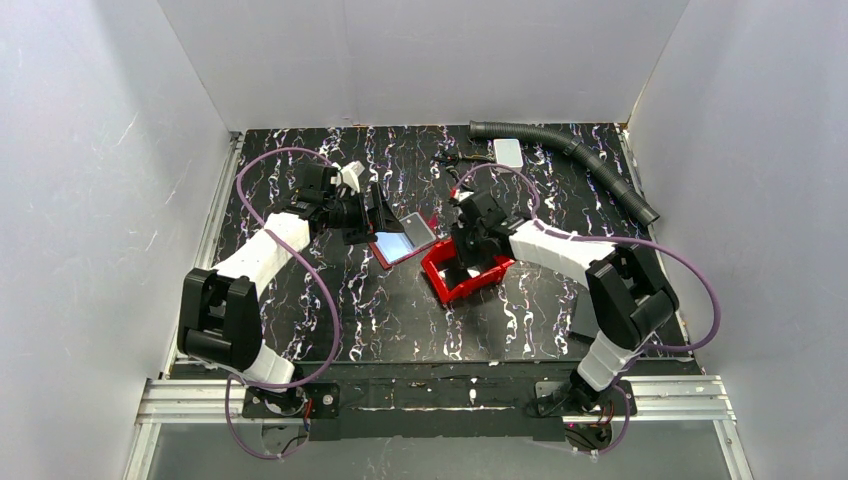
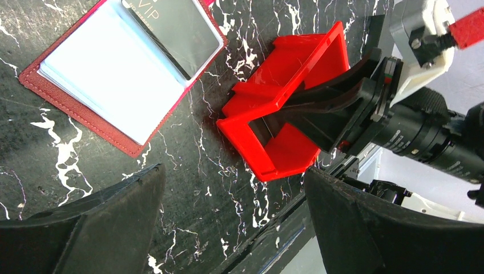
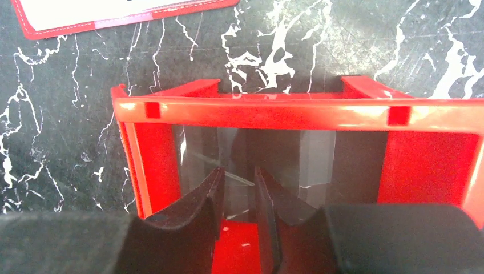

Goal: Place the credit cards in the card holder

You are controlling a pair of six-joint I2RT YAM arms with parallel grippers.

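The red-edged card holder point(image 2: 85, 119) lies spread on the table, pale sleeves on one side and a dark VIP card point(image 2: 180, 37) on the other. Beside it is the red box point(image 1: 440, 285), with dark, glossy cards point(image 3: 274, 157) inside. My right gripper reaches into this box. Its fingers point(image 3: 271, 214) are drawn together with a narrow gap and no card between them; the cards lie beyond the tips. My left gripper stands open above the table, empty, near the holder.
A black corrugated hose point(image 1: 570, 150) runs along the back right, near a white box point(image 1: 508, 153) and a dark tool point(image 1: 462, 157). A flat dark block point(image 1: 583, 315) sits by the right arm. Front middle table is clear.
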